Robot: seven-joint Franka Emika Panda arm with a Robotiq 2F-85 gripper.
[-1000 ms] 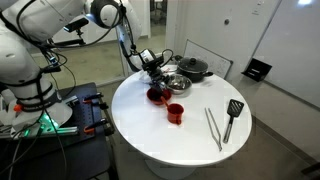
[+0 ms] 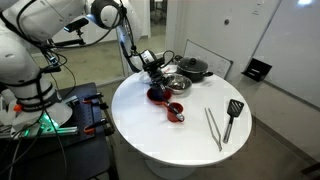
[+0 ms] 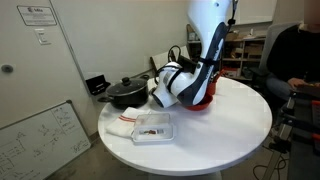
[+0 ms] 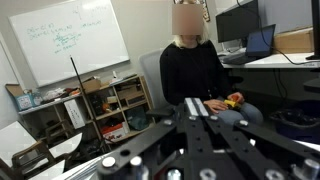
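Note:
My gripper is shut, with its fingers close together in the wrist view and nothing showing between them. In the first exterior view the arm reaches in from the upper left, and its wrist end is low over the table by a red bowl (image 2: 166,94). A red mug (image 2: 175,112) stands just in front of that bowl. The second exterior view shows the black-and-white arm end close above the red bowl (image 3: 203,103); whether they touch, I cannot tell.
A silver bowl (image 2: 184,83) and a lidded black pot (image 2: 193,68) stand behind. Tongs (image 2: 213,128) and a black spatula (image 2: 233,117) lie at the right. A clear container (image 3: 153,130) sits near the edge. The front of the white table (image 2: 165,145) is clear. A person (image 4: 205,75) sits beyond.
The arm end has shifted slightly near the red bowl and mug. The other things on the table stay where they were.

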